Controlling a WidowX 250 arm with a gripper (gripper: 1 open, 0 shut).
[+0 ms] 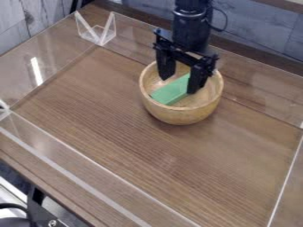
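Observation:
A round wooden bowl (180, 111) sits on the wooden table, upper centre of the camera view, with a green oblong object (172, 92) inside it. My dark gripper (180, 66) is over the bowl's back half, its two fingers spread apart and open, reaching down either side above the green object. Whether the fingertips touch anything is hard to tell.
The table (130, 168) is mostly bare in front and to the sides. A clear, V-shaped plastic object (97, 31) stands at the back left. A dark cable lies at the lower left corner.

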